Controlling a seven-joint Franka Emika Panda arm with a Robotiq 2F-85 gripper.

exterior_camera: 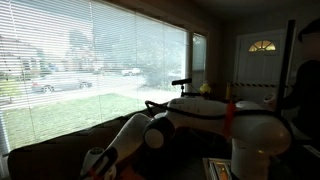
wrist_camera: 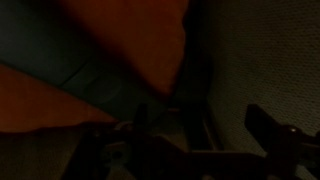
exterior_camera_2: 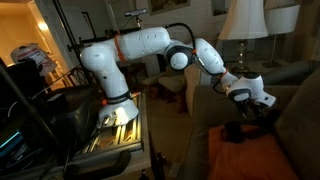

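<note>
My gripper reaches down over the couch, its dark fingers (wrist_camera: 268,130) spread apart at the bottom of the wrist view. Below it is an orange cushion (wrist_camera: 140,35), crossed by a dark, flat, strap-like thing (wrist_camera: 60,65). A black shape is visible between cushion and couch, too dark to make out. In exterior view 2 the white wrist (exterior_camera_2: 247,90) is low over the couch, with the orange cushion (exterior_camera_2: 245,158) in front. Exterior view 1 does not show the fingertips. Nothing can be seen held, though the light is poor.
Grey couch upholstery (wrist_camera: 265,60) lies close on the right in the wrist view. Behind the arm stand lamps with pale shades (exterior_camera_2: 243,20). The arm's base is on a metal-framed stand (exterior_camera_2: 110,145). A window with blinds (exterior_camera: 90,70) is beside the couch.
</note>
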